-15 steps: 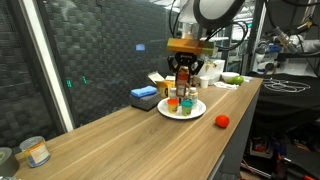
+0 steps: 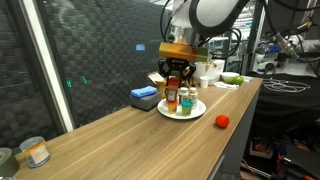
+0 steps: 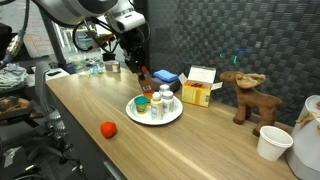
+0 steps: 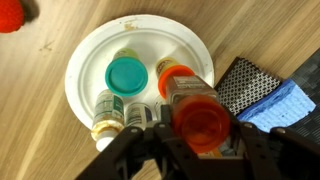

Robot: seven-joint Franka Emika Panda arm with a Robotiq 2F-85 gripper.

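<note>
My gripper is shut on an orange-capped bottle (image 4: 200, 120), held over the white plate (image 4: 88, 58). Seen from above, the held bottle partly covers an orange-lidded jar (image 4: 176, 78) on the plate; whether the two touch, I cannot tell. Beside that jar stands one with a teal lid (image 4: 126, 75). White-capped bottles (image 4: 107, 112) fill the near side of the plate. In exterior view 1 the gripper (image 2: 174, 82) is above the plate's left part, and exterior view 2 has the arm coming in from the left.
A red tomato (image 2: 222, 121) lies near the counter's front edge. Behind the plate are a folded blue cloth (image 2: 144, 91) and an open yellow box (image 3: 199, 88). A toy deer (image 3: 252, 97) and a white cup (image 3: 272, 143) stand farther along. Bare wood extends left of the plate in exterior view 1.
In exterior view 1 my gripper and the held bottle have shifted left and slightly down, over the orange-lidded jar. The plate and tomato stay in place.
</note>
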